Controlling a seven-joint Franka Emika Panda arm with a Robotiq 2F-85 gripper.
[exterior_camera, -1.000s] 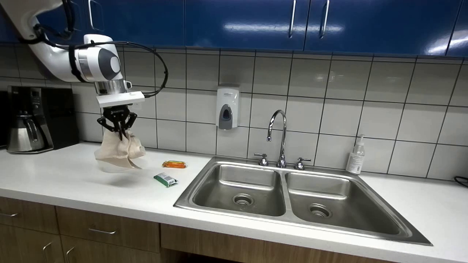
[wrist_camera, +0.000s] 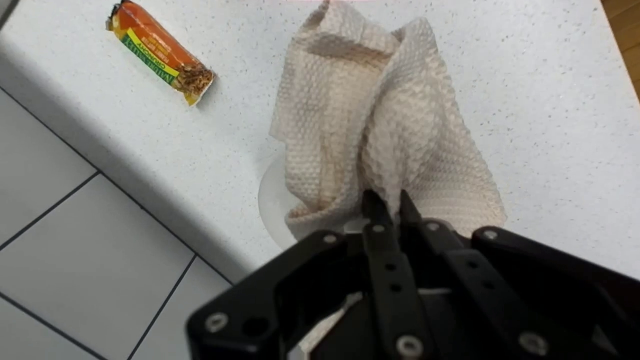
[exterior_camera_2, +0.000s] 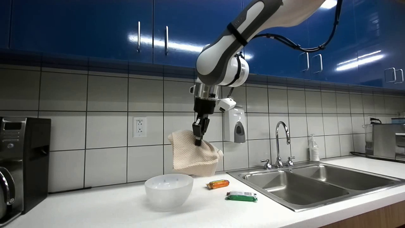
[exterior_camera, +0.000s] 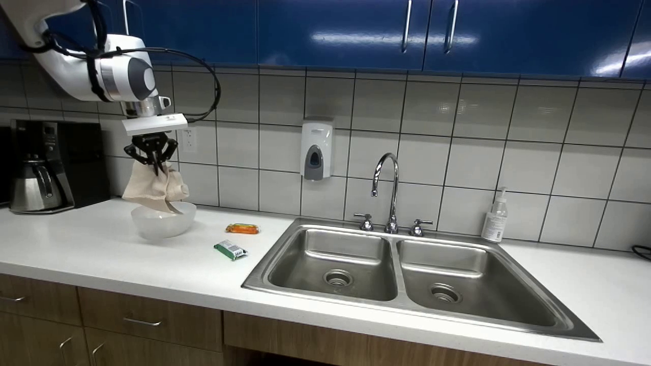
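Observation:
A beige textured cloth (exterior_camera_2: 191, 154) hangs in loose folds from my gripper (exterior_camera_2: 199, 142), which is shut on it. In the wrist view the cloth (wrist_camera: 336, 120) bunches up between the fingertips and spreads out below them. A frosted, see-through bowl (exterior_camera_2: 169, 192) stands upright on the white counter. In exterior view 1 the cloth (exterior_camera: 155, 186) hangs in front of or over the rim of the bowl (exterior_camera: 163, 220); exterior view 2 has it up and to the right of the bowl. From the wrist, only an edge of the bowl (wrist_camera: 273, 201) shows past the cloth.
An orange snack bar (exterior_camera: 242, 229) and a green one (exterior_camera: 231, 250) lie on the counter, between bowl and sink (exterior_camera: 396, 286). A coffee maker (exterior_camera: 58, 164) stands at the left. The tiled wall (exterior_camera_2: 106, 131) rises close behind; the counter's front left is clear.
My gripper has risen and shifted left in exterior view 1, carrying the cloth with it. More of the bowl shows beneath the cloth now. The two snack bars have stayed put.

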